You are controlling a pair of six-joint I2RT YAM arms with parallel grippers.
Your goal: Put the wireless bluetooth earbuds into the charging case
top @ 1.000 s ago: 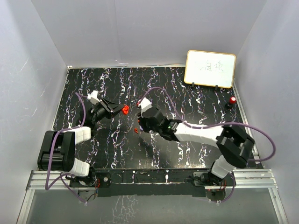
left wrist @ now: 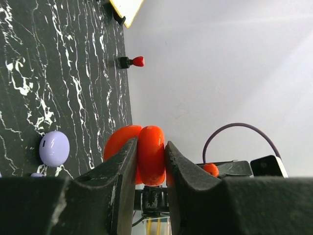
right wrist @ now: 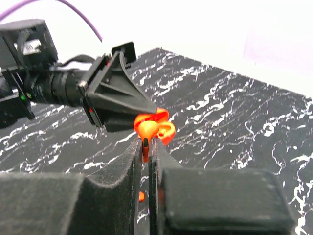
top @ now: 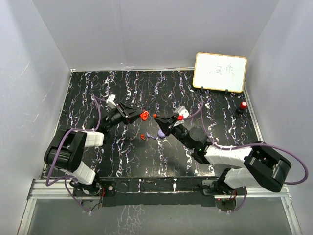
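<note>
My left gripper (top: pixel 141 116) is shut on the orange charging case (top: pixel 145 115), held above the table with its lid raised. In the left wrist view the case (left wrist: pixel 150 152) sits between the fingertips. Across a small gap to the right, my right gripper (top: pixel 158 118) is shut on an orange earbud (top: pixel 155 115). Seen from the right wrist, this earbud (right wrist: pixel 147 130) has its rounded head up and its stem between the fingers; it overlaps the case (right wrist: pixel 167 132) behind it, so contact cannot be judged there. A second orange earbud (top: pixel 142 136) lies on the table below.
A purple case (left wrist: pixel 54 148) and small purple pieces (top: pixel 151 136) lie on the dark marbled table beneath the grippers. At the back right stand a whiteboard (top: pixel 220 72) and a red-topped bottle (top: pixel 242 106). The table's back middle is clear.
My left gripper has carried the case to the right. The right gripper has also swung right, away from the spot over the table pieces, bringing the earbud and the purple case into clear view.
</note>
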